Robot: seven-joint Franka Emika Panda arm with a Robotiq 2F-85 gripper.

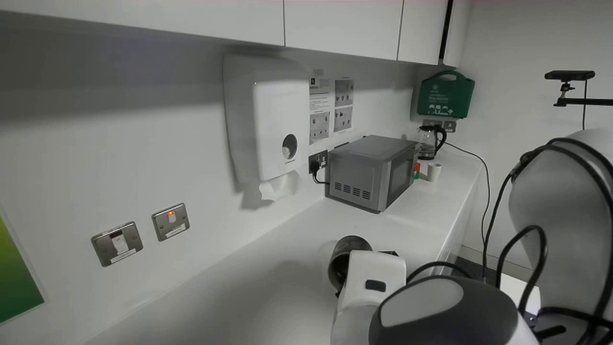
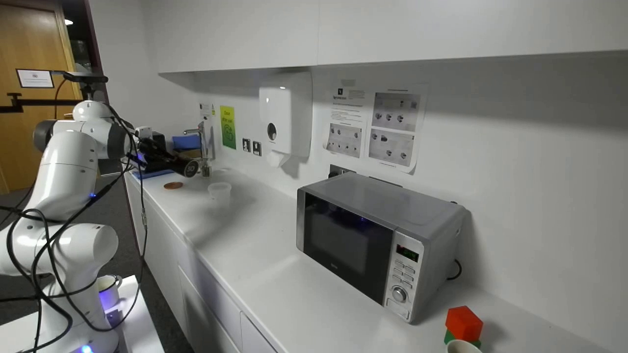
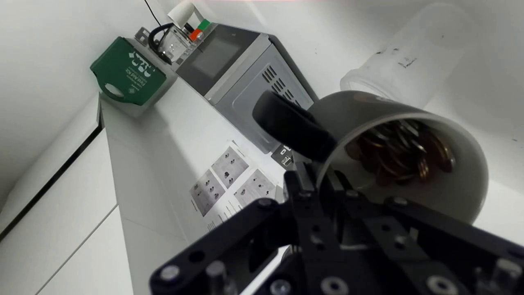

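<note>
A dark mug with a pale inside and a black handle is held by its wall near the rim. My gripper is shut on that wall, one finger inside and one outside. Several copper-coloured coin-like pieces lie inside the mug. In exterior view 2 the mug leans well over on its side above the counter. Exterior view 1 shows the mug beyond the wrist, which hides the fingers. A translucent plastic cup stands on the counter close to the mug.
On the white counter a grey microwave stands along the wall. Past it are red and green blocks and a white cup. A brown disc lies near the counter's front edge. The paper dispenser hangs above.
</note>
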